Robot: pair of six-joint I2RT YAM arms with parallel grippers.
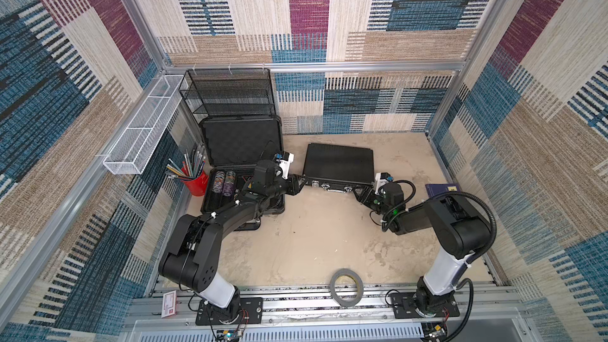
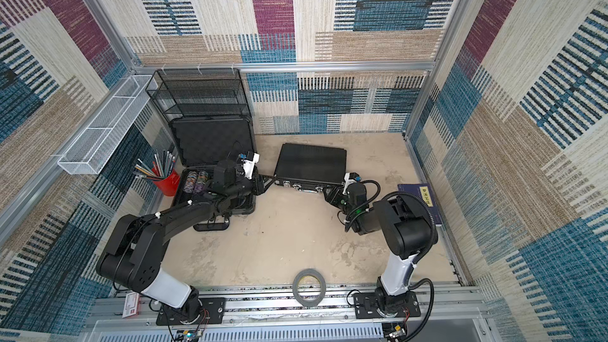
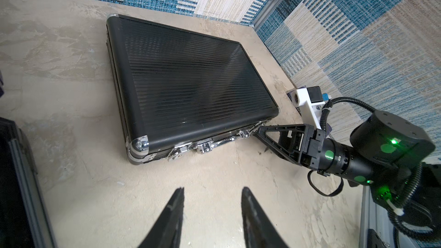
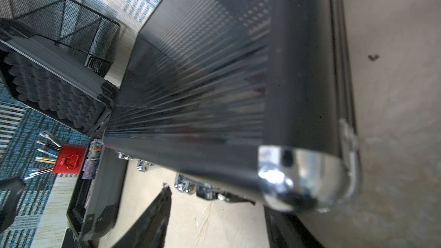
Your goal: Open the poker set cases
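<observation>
A black ribbed case (image 1: 338, 163) with metal corners lies closed towards the back of the table, its latches (image 3: 204, 147) and handle facing the front. To its left a second black case (image 1: 242, 141) stands with its lid raised, showing dark foam, with rows of chips (image 1: 223, 183) in its base. My left gripper is open and empty, near the closed case's front left corner. At the front right corner is my right gripper, also open; its fingers (image 4: 158, 218) stand apart below the case's front edge, and I cannot tell whether they touch it.
A red pen cup (image 1: 197, 183) stands left of the open case, and a black mesh rack (image 1: 231, 91) behind it. A blue book (image 2: 423, 199) lies at the right edge. A tape roll (image 1: 346, 287) rests at the front; the middle of the table is clear.
</observation>
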